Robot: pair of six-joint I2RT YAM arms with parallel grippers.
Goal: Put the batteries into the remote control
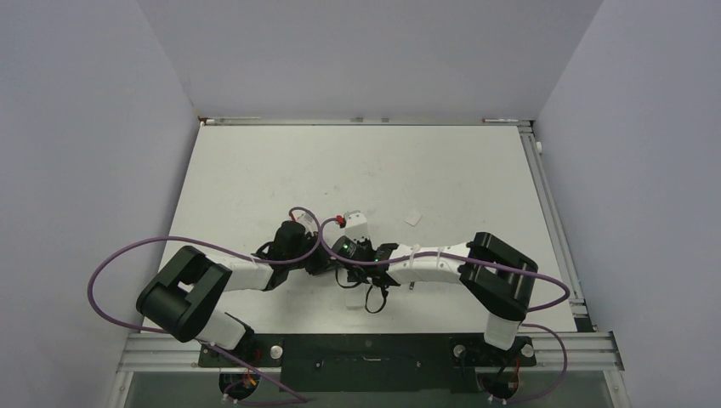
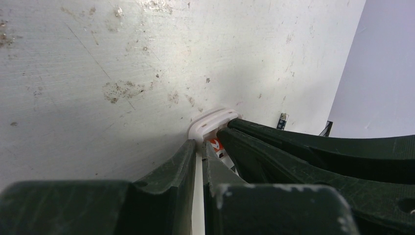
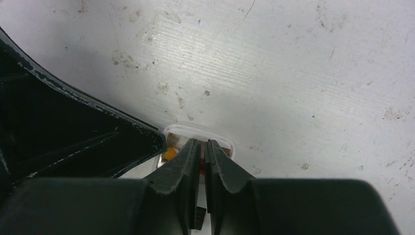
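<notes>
The white remote control (image 1: 354,299) lies on the table, back up, its upper part hidden under my arms. In the right wrist view its open compartment (image 3: 182,138) shows a spring, an orange-ended battery (image 3: 170,153) and red beneath my fingertips. My left gripper is shut on the remote's side wall at the compartment's end. Over the compartment, my right gripper has its fingertips a narrow gap apart; nothing shows clearly held. A red battery (image 2: 216,144) appears inside the remote in the left wrist view, partly covered by the right fingers. How fully it is seated is hidden.
Another battery (image 1: 412,286) lies loose right of the remote, below the right arm. A small white cover (image 1: 414,218) sits farther back. The two grippers are very close together. The table's back half (image 1: 357,161) is otherwise clear.
</notes>
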